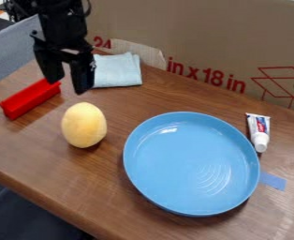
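My black gripper (65,75) hangs at the upper left with its fingers open and pointing down, just above and to the right of a red bar-shaped object (30,99) lying on the wooden table. A pale yellow, rounded fruit-like object (83,126) sits below and in front of the gripper. A large blue plate (191,163) occupies the right middle of the table. A folded light-blue cloth (114,71) lies behind the gripper.
A toothpaste tube (258,132) lies to the right of the plate, with a piece of blue tape (273,181) nearby. A cardboard box wall (213,47) closes the back. Bare table (62,173) shows at the front left.
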